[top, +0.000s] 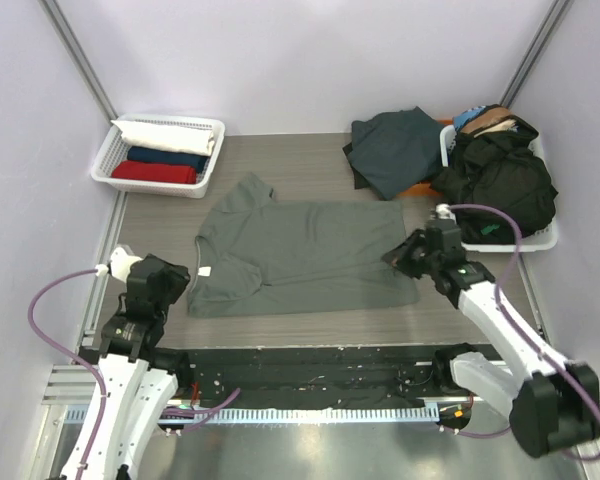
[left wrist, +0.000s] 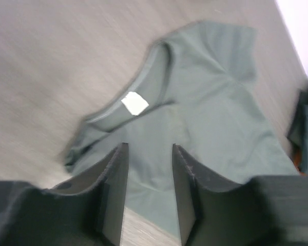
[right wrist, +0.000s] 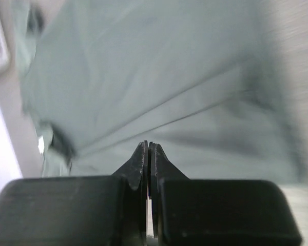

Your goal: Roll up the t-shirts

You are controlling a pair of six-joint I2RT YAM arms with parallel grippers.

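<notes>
A grey-green t-shirt lies spread on the table with its lower edge folded in a long band and a white label near the collar at left. My left gripper is above the collar end; in the left wrist view its fingers are apart, nothing visibly between them. My right gripper is over the right end of the shirt, shut, with nothing visible between its tips in the right wrist view.
A white basket with rolled white, navy and red shirts sits back left. A dark folded cloth lies at the back, beside a basket of dark clothes at right. Bare table shows around the shirt.
</notes>
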